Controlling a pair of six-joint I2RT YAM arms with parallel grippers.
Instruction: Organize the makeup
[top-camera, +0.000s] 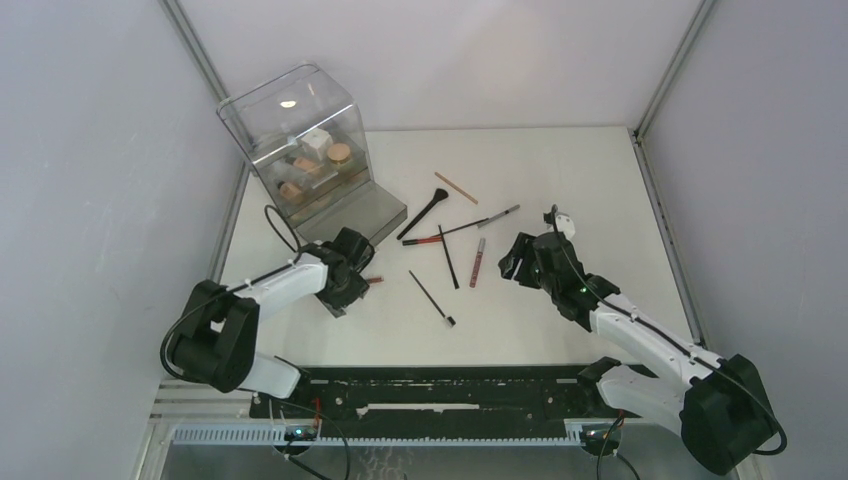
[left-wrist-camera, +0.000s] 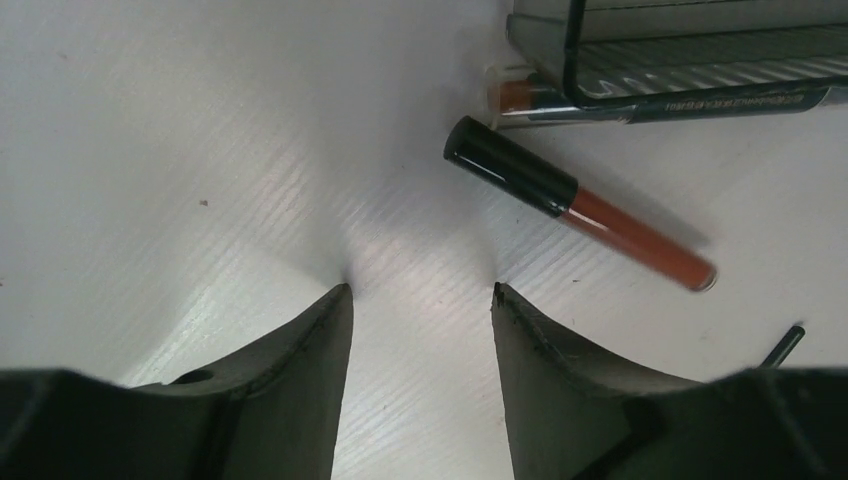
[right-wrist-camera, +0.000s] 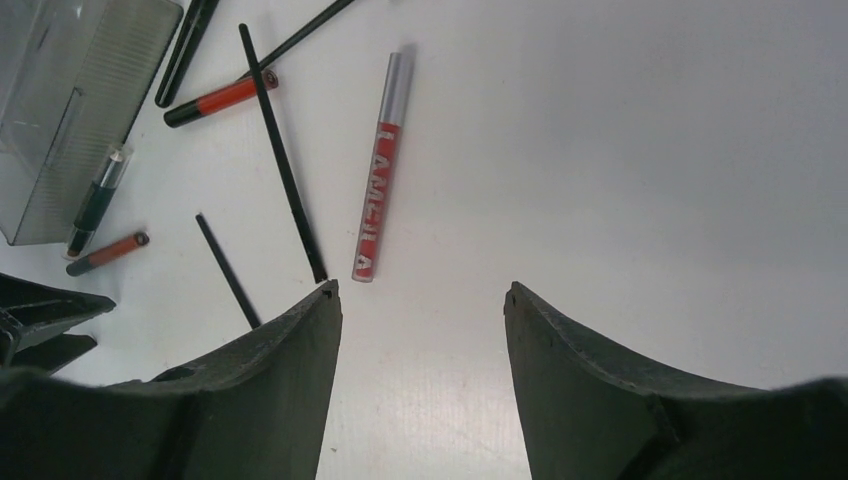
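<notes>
My left gripper is open above bare table near the organizer's (top-camera: 365, 218) lower corner, nothing between its fingers. Just ahead in the left wrist view lies a black-capped lip gloss (left-wrist-camera: 580, 205), with a clear-capped pen (left-wrist-camera: 700, 105) alongside the organizer's edge. My right gripper stands open at the right, above bare table. A red-and-silver tube (right-wrist-camera: 378, 180), a black stick (right-wrist-camera: 285, 170) crossing a red-black tube (right-wrist-camera: 220, 98), a black brush (top-camera: 422, 213) and a brush (top-camera: 430, 300) lie loose in the middle.
The clear organizer's upper part (top-camera: 300, 110) stands at the back left, holding several cosmetics. A wooden pencil (top-camera: 456, 186) and a grey pen (top-camera: 499, 215) lie toward the back. The right side of the table is mostly clear.
</notes>
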